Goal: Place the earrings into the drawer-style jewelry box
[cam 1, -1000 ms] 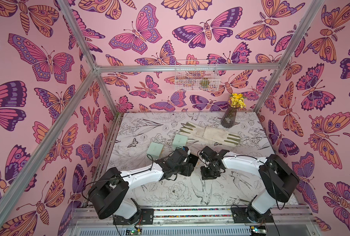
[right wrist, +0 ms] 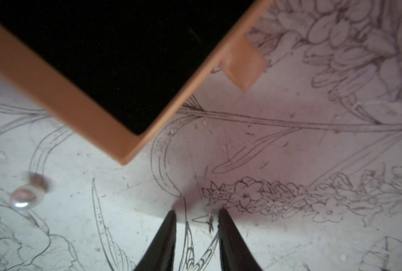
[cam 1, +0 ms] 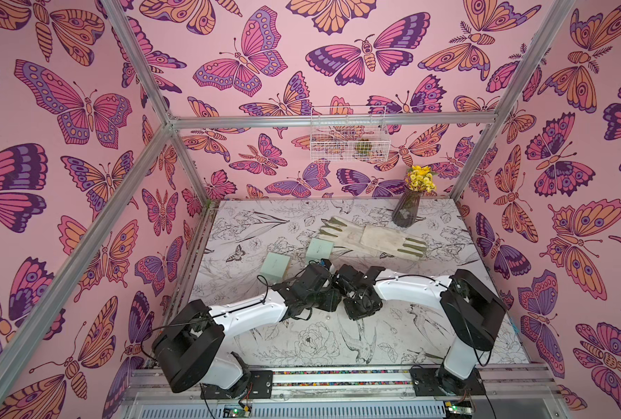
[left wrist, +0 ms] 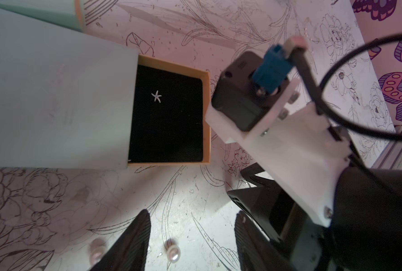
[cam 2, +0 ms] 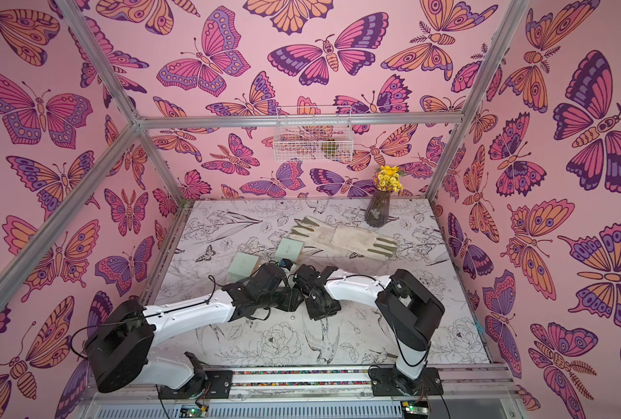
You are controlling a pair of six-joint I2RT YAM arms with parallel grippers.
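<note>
In the left wrist view, the jewelry box (left wrist: 56,90) lies with its black-lined drawer (left wrist: 169,126) pulled out. A small starfish earring (left wrist: 156,96) rests on the lining. Below the drawer, a pearl earring (left wrist: 173,253) lies on the table near my left gripper, whose fingers stand apart with nothing held. A second, blurred pearl (left wrist: 97,256) is farther left. My right gripper stands open just off the drawer's corner. A tiny pinkish shape (right wrist: 208,220) on the table shows between its fingertips, perhaps an earring. The pearl (right wrist: 27,196) near my left gripper lies to the left in the right wrist view.
Two mint box tops (cam 1: 275,266) show behind the left arm. Beyond them lie pale gloves (cam 1: 377,239) and a flower vase (cam 1: 407,208). Both grippers stand very close together at the table's middle. Table on the right is clear.
My right arm has moved left, closing on the left gripper and covering the black drawer that showed between them. The left arm has barely shifted.
</note>
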